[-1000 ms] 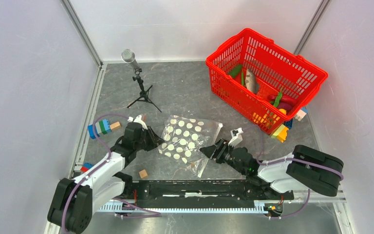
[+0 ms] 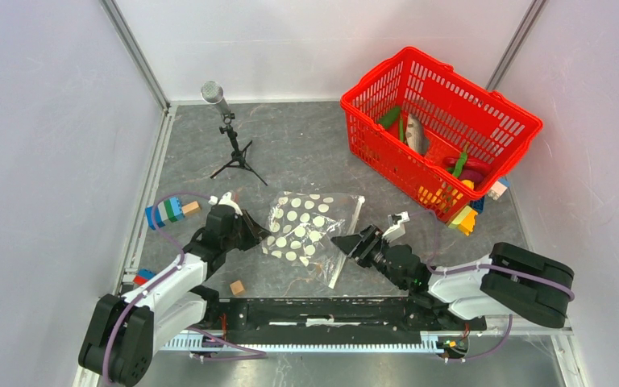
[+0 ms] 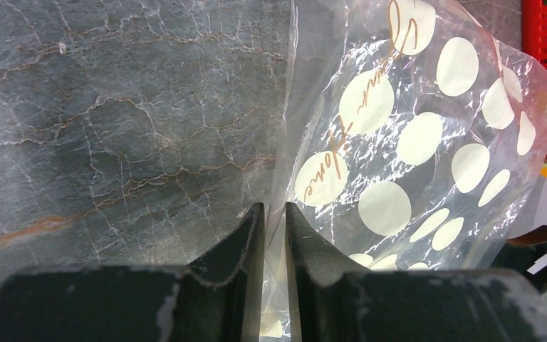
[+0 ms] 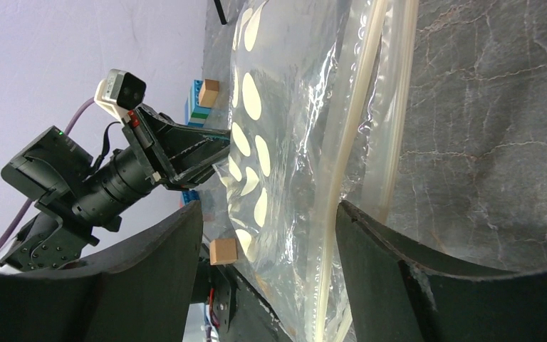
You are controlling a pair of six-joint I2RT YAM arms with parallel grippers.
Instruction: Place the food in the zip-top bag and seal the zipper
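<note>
The clear zip top bag with cream dots lies between both arms in the top view. My left gripper is shut on the bag's edge, a thin fold of film between its fingers. At the opposite, zipper side, my right gripper stands open, with bag film visible between its spread fingers. Two pale zipper strips run side by side and somewhat apart in the right wrist view. One right fingertip is beside them; whether it sits inside the mouth cannot be told. No food shows in the bag.
A red basket at the back right holds a cucumber, a fish and peppers. Behind the left arm stands a microphone on a tripod. Toy blocks lie at left; a wooden block is near the front.
The bag's zipper side has shifted slightly left and now shows as a brighter, straighter strip. The left arm is still.
</note>
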